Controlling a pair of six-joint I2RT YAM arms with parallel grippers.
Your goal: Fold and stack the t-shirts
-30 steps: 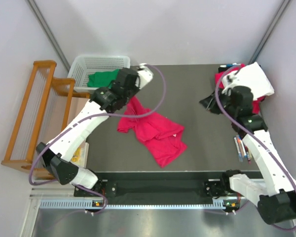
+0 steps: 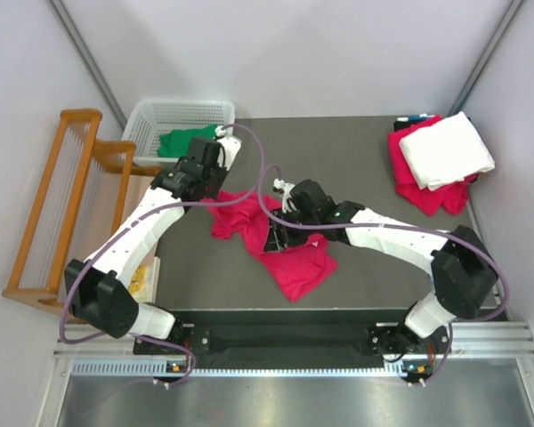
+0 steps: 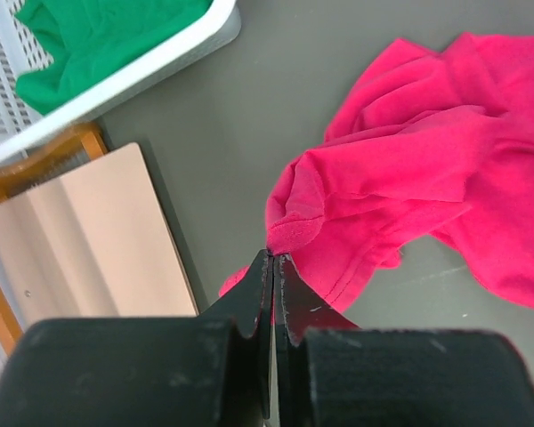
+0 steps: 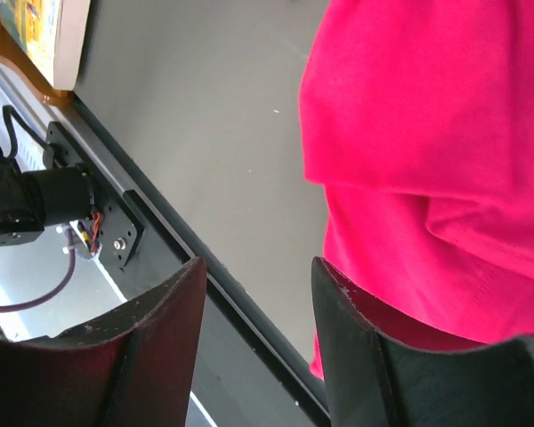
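Note:
A crumpled pink-red t-shirt lies across the middle of the table. My left gripper is shut, with a gathered fold of the pink t-shirt at its fingertips; the top view mostly hides this contact behind the arm. Over the shirt's middle stands my right gripper. In the right wrist view its fingers are wide apart, with bare table between them and the pink cloth to the right. At the back right, a folded white shirt rests on folded red cloth.
A white basket with green cloth stands at the back left. Along the left side are a wooden rack and a box-like board. Table is bare behind the shirt and to its right.
My right gripper has swept left from near the stack to over the pink shirt. The left one has moved slightly left and toward the front, and the shirt's left end has shifted with it.

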